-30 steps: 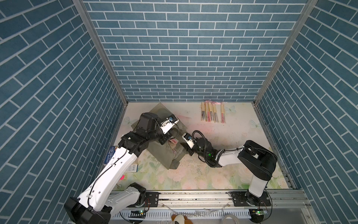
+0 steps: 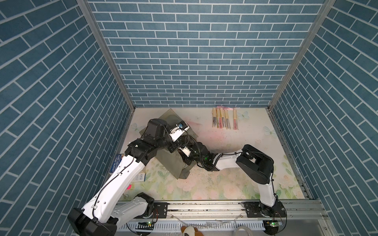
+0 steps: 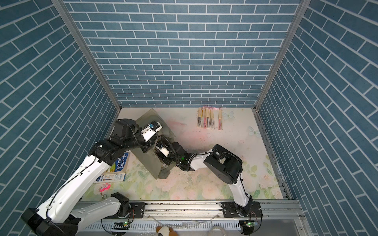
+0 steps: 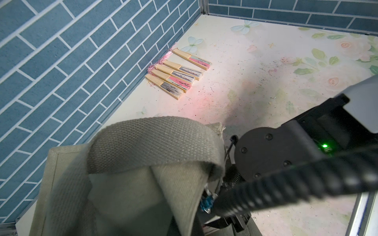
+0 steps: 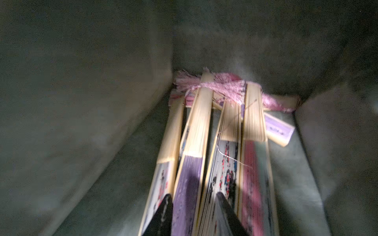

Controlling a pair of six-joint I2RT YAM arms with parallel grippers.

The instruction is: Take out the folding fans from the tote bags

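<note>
A grey-green tote bag (image 2: 169, 167) lies on the table's left half, with my left gripper (image 2: 174, 142) over its upper part. In the left wrist view a strap (image 4: 153, 141) fills the foreground; that gripper's fingertips are hidden, so its grip is unclear. My right gripper is open inside the bag, its fingertips over several folding fans (image 5: 254, 118) with pink tassels (image 5: 232, 90), lying lengthwise in the bag. Several more fans (image 2: 220, 118) lie side by side at the back of the table, apart from the bag.
A blue book (image 3: 120, 161) and a pink item (image 3: 104, 186) lie at the left. The table's right side (image 3: 256, 145) is clear. Brick-patterned walls (image 3: 189, 59) enclose the back and sides.
My right gripper has moved left from beside the bag into it, covering the fans that showed a second ago. The left arm looks still.
</note>
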